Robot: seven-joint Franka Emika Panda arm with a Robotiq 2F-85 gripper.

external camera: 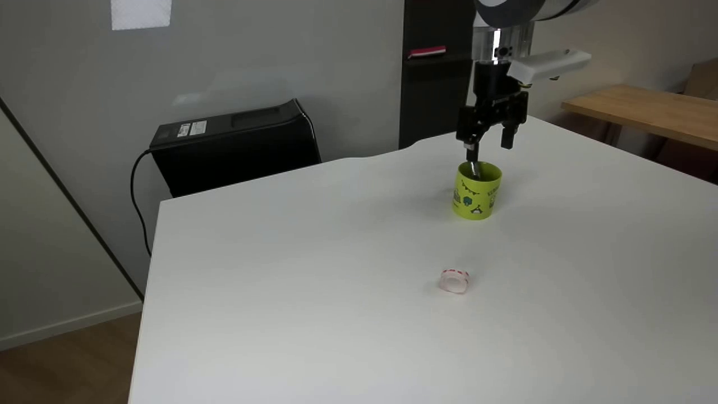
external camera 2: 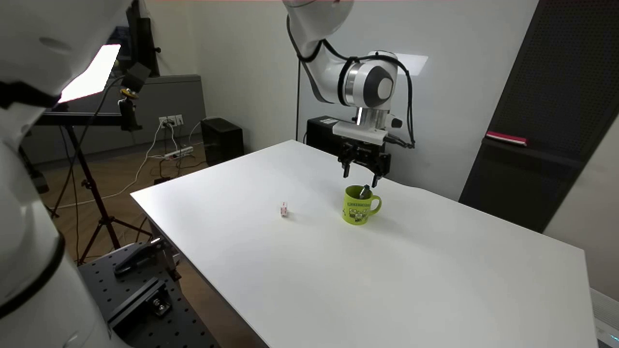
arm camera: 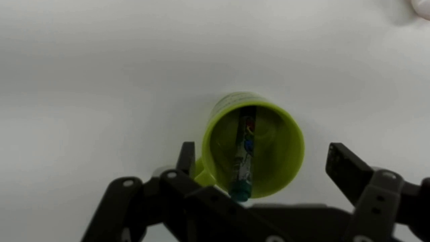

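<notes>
A yellow-green mug (external camera: 475, 196) stands upright on the white table. Inside it leans a marker (arm camera: 244, 151) with a dark green end resting at the rim near its handle. My gripper (external camera 2: 361, 177) hangs just above the mug with its fingers wide apart and nothing between them. From the wrist, one finger (arm camera: 186, 158) appears left of the mug by the handle and the other finger (arm camera: 349, 173) to its right. The mug's handle (external camera 2: 375, 204) shows fully in exterior view 2; the wrist view shows only part of it.
A small white and red ring-shaped item (external camera: 454, 280), perhaps a tape roll, rests on the table apart from the mug. Around both, the white table (external camera 2: 406, 278) is bare. A black box-like device (external camera: 235, 145) stands beyond the table's edge.
</notes>
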